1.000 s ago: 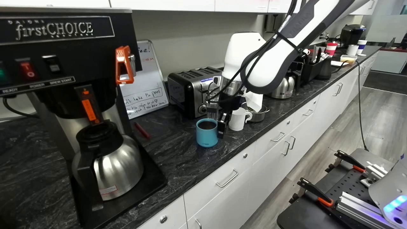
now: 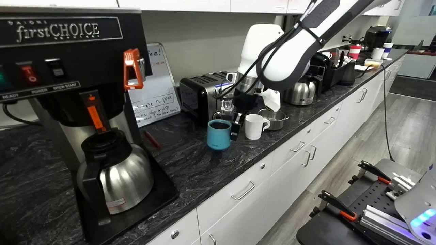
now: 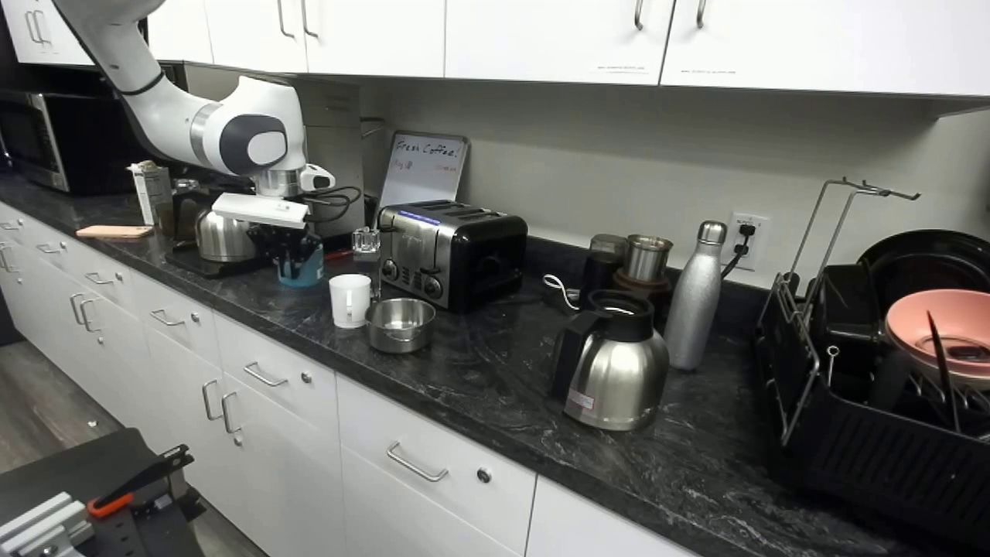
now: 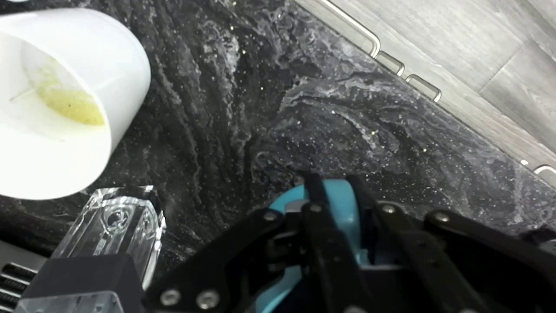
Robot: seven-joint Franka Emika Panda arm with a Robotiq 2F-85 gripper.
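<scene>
A teal mug (image 2: 219,135) with dark contents hangs upright in my gripper (image 2: 235,126), low over the dark counter. In the wrist view, the black fingers (image 4: 319,201) stand either side of the teal handle (image 4: 341,201) and are shut on it; most of the mug body is hidden beneath the gripper. From the other side, the teal mug (image 3: 302,269) shows partly behind the gripper (image 3: 285,246). A white mug (image 2: 254,127) stands beside the gripper, and a yellowish patch is visible inside this white mug (image 4: 125,62).
A toaster (image 2: 204,96) and a clear glass-like object (image 4: 122,224) stand toward the wall. Beyond the white mug is a metal bowl (image 3: 401,326). The coffee maker with its steel carafe (image 2: 126,179) fills the near left. Bare counter (image 2: 184,163) lies between carafe and teal mug.
The arm and the teal mug have risen together and shifted slightly left in exterior view 1. The white mug has stayed where it was.
</scene>
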